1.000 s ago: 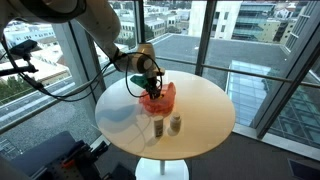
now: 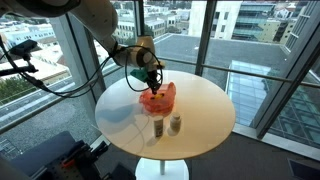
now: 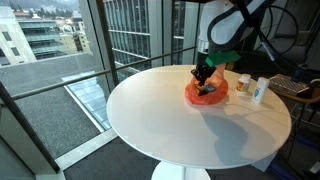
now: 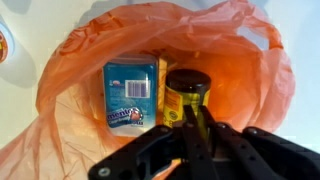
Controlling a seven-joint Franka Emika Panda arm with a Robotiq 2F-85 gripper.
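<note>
An orange-red plastic bag [image 2: 166, 101] lies on the round table, its mouth spread wide. Inside it, the wrist view shows a blue-green packet [image 4: 131, 95] with a barcode and, beside that, a yellow jar with a black lid [image 4: 187, 81]. My gripper reaches into the bag over the jar's lower side. Its dark fingers stand close together, and whether they touch the jar is unclear. From outside, the gripper [image 3: 199, 88] is seen pointing down at the bag [image 3: 210, 97], its tips partly lost against it.
A white bottle with an orange label [image 2: 158, 127] and a pale bottle [image 2: 175, 123] stand on the table close to the bag. The white tabletop [image 3: 150, 110] is bare over a wide area. Tall windows surround the table.
In exterior view 1 my hand has risen slightly over the bag. The bag and bottles have not visibly moved.
</note>
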